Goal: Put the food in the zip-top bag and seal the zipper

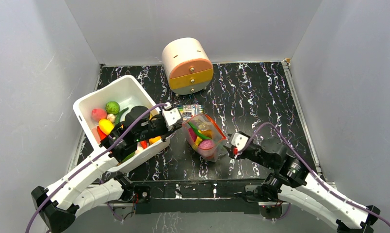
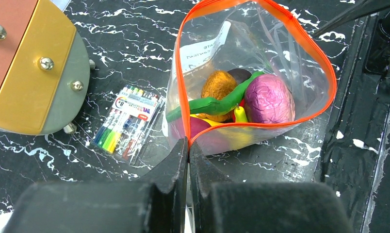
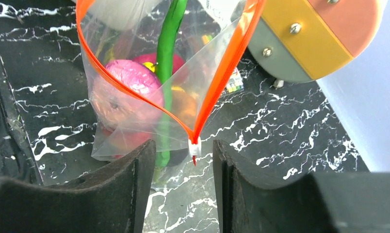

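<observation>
The clear zip bag [image 1: 203, 138] with an orange zipper stands open, holding a purple cabbage [image 2: 269, 98], a green pepper [image 2: 217, 104], a brown potato-like item and several other foods. My left gripper is shut at the bag's orange zipper corner, pinching it at the fingertips. My right gripper stands open around the opposite end of the zipper, its white end tab [image 3: 194, 148] between the fingers in view, though whether they touch cannot be told.
A white bin [image 1: 84, 110] of toy produce sits at left, under my left arm. A drawer box [image 1: 187, 58] stands at the back, with a pack of markers [image 2: 127, 121] before it. The right and back-right table is clear.
</observation>
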